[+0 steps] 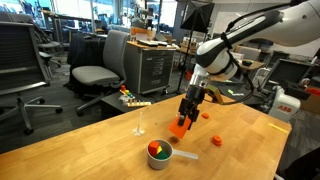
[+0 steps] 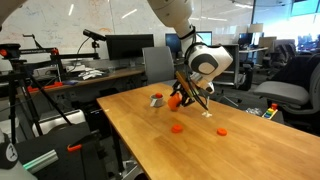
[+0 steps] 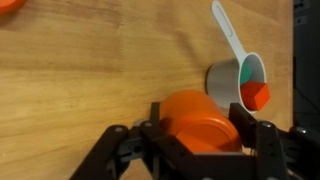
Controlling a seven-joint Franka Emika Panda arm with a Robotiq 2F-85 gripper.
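An orange, rounded object, perhaps a cup or bottle, lies between the fingers of my gripper in the wrist view, filling the gap. Exterior view 1 has the same orange object leaning to one side just below my gripper, low over the table. In exterior view 2 it appears as a small orange patch partly behind the fingers. The fingers stand apart around it; whether they grip it firmly does not show.
A grey pot with a handle holds red, yellow and green pieces at the table's near side. Small red-orange pieces lie to the right. A small white stand is at the left. Bare wooden table extends left.
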